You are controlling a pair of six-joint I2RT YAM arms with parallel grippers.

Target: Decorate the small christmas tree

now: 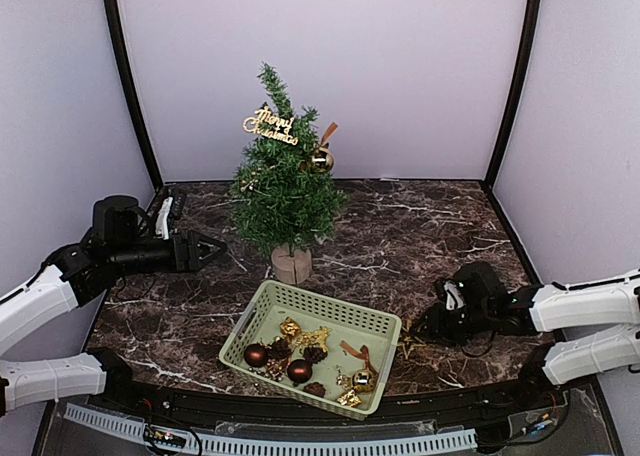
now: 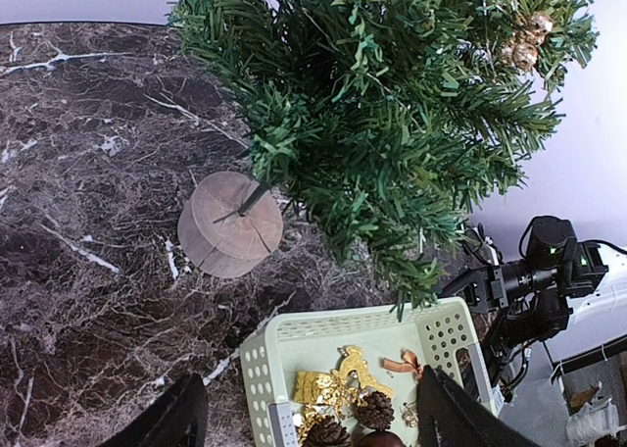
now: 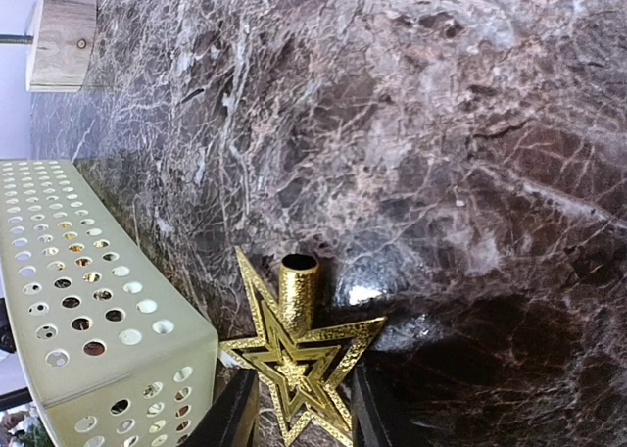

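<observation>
The small tree (image 1: pixel 285 201) on its wooden base (image 2: pixel 225 226) carries a Merry Christmas sign (image 1: pixel 270 126) and a gold bauble (image 1: pixel 322 160). A mesh basket (image 1: pixel 245 316) holds baubles, pine cones and gold ornaments. A gold star topper (image 3: pixel 294 369) lies on the table beside the basket's right end. My right gripper is down at the star, fingers part open around its lower part; whether they grip it is not clear. My left gripper (image 1: pixel 210 251) hangs open left of the tree, nothing between its fingers.
The marble table (image 1: pixel 420 216) is clear right of the tree and behind the basket. Panels wall the back and sides; a dark edge runs along the front.
</observation>
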